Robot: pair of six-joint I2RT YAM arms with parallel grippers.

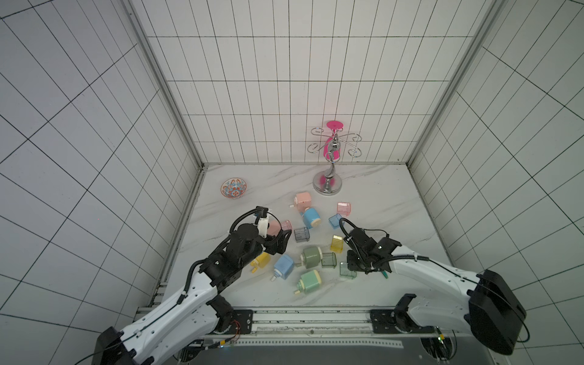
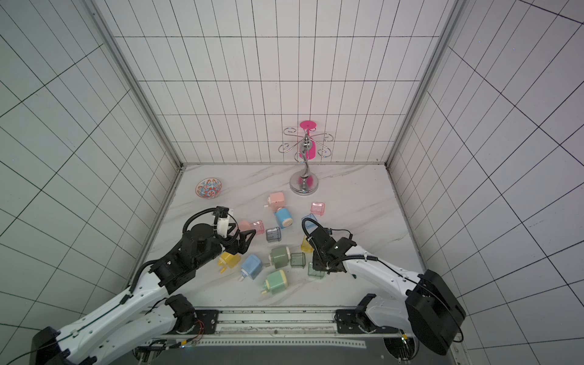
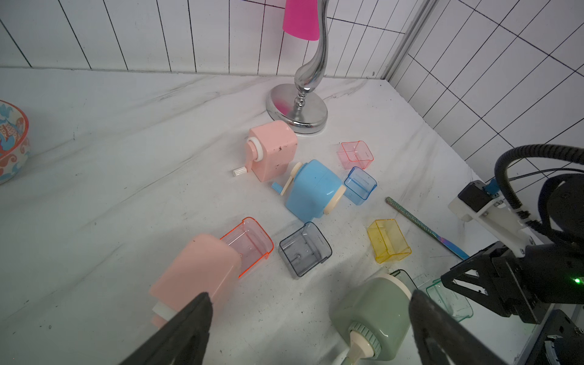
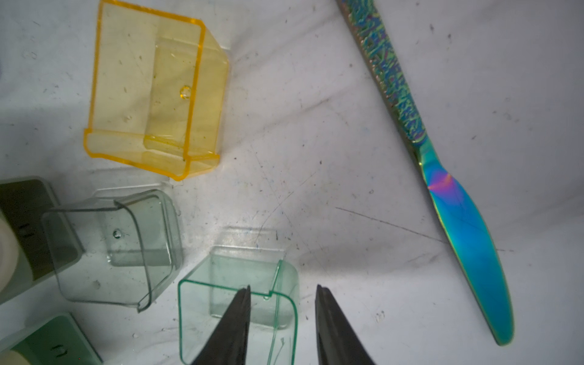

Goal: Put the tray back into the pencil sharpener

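Note:
Several hand-crank sharpeners and clear trays lie loose on the table. In the right wrist view my right gripper is part open above the clear green tray (image 4: 237, 273), whose right wall shows between the fingers; contact cannot be made out. A grey-green tray (image 4: 115, 243) and the yellow tray (image 4: 152, 91) lie near it. My left gripper is wide open and empty, over the table between the pink sharpener (image 3: 197, 273) and the grey-green sharpener (image 3: 377, 310). A smoky grey tray (image 3: 305, 249) and a red-rimmed tray (image 3: 249, 242) lie just beyond it.
A rainbow knife (image 4: 465, 243) lies right of the green tray. Farther back are a blue sharpener (image 3: 313, 188), a blue tray (image 3: 360, 185), a pink tray (image 3: 356, 154) and a chrome stand (image 1: 328, 182). The back left holds only a patterned bowl (image 1: 233, 188).

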